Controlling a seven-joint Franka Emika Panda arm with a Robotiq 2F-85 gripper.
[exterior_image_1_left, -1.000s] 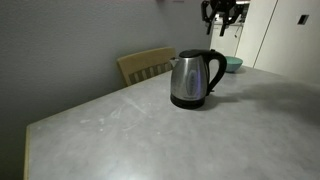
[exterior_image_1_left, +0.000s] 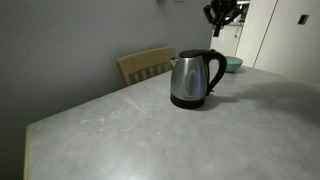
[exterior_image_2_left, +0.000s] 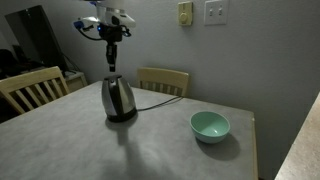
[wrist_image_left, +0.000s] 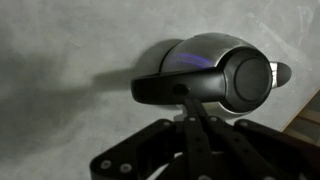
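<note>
A silver electric kettle (exterior_image_1_left: 189, 80) with a black lid, base and handle stands upright on the grey table. In the second exterior view the kettle (exterior_image_2_left: 118, 98) has my gripper (exterior_image_2_left: 111, 68) right above its top, pointing down. From the first exterior view, my gripper (exterior_image_1_left: 217, 35) is over the kettle's handle side, with a gap below the fingertips. Looking down in the wrist view, the kettle's handle (wrist_image_left: 175, 86) lies just beyond the gripper. Its fingers are together, with nothing seen between them.
A green bowl (exterior_image_2_left: 210, 126) sits on the table, apart from the kettle. Wooden chairs (exterior_image_2_left: 163, 82) stand at the table's edges. A dark cord (exterior_image_2_left: 160, 103) runs from the kettle. Much of the tabletop (exterior_image_1_left: 110, 135) is clear.
One second ago the gripper's fingers were spread apart; now they have come together. The kettle has not moved.
</note>
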